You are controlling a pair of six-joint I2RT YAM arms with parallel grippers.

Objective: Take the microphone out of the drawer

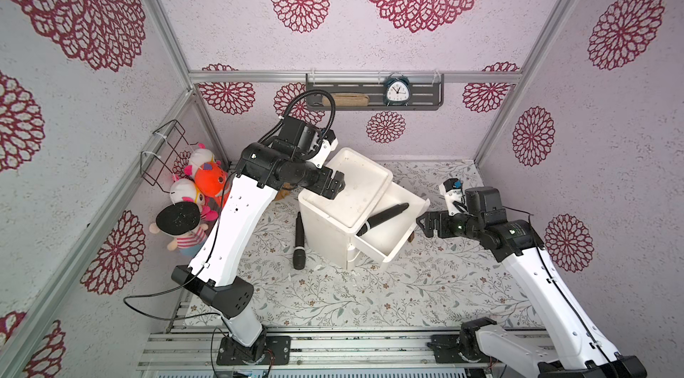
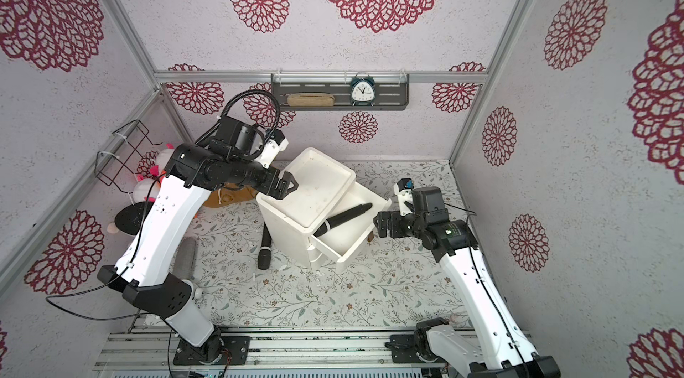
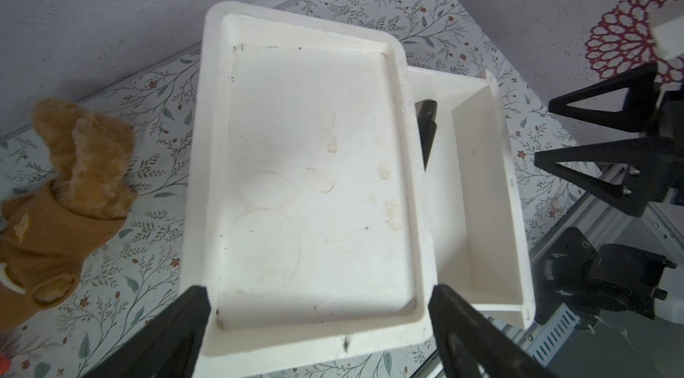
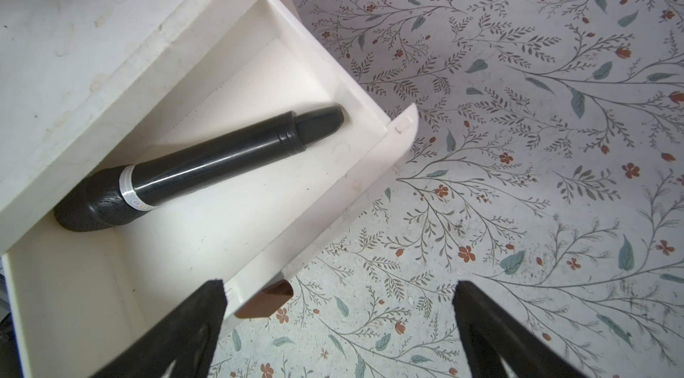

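Note:
A black microphone with a pale ring lies aslant inside the pulled-out drawer of the white cabinet point(image 1: 307, 224); the cabinet's top hides part of it in the left wrist view. Over the left part of the cabinet top hangs my left gripper, open, nothing between its fingers. My right gripper is open and empty too, just outside the drawer's front panel, near its brown handle point(image 4: 267, 299).
A second black microphone point(image 1: 299, 242) lies on the table left of the cabinet. A brown plush toy point(image 3: 53, 235) sits further left. On the back wall, a shelf point(image 1: 427, 96) holds a clock point(image 1: 397, 91). Table right of the drawer is clear.

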